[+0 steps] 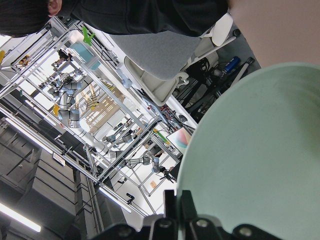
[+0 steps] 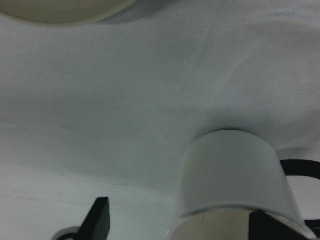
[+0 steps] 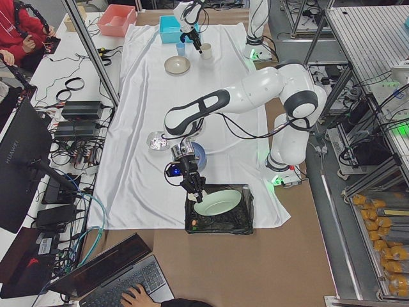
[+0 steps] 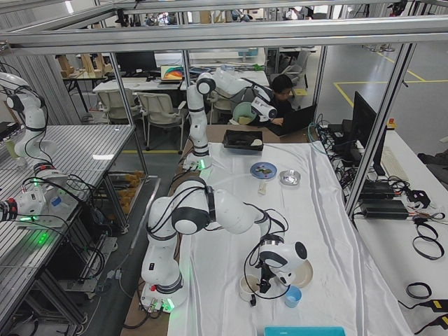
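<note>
My left gripper [image 3: 195, 190] is shut on the rim of a pale green plate [image 3: 218, 202], held over a black-lined bin [image 3: 243, 224]. The plate fills the right of the left wrist view [image 1: 255, 150], its visible surface bare. My right gripper is open at a pale mug [image 2: 230, 167] with a dark handle, one finger over the mug's mouth. In the camera right view it stands beside that mug, at the far end from the bin.
A blue plate [image 4: 264, 170] with food and a metal bowl [image 4: 290, 177] lie near the bin. A beige plate [image 3: 177, 64], a blue cup [image 4: 292, 297] and a turquoise tub [image 4: 304, 332] are near my right gripper. The cloth's middle is mostly clear.
</note>
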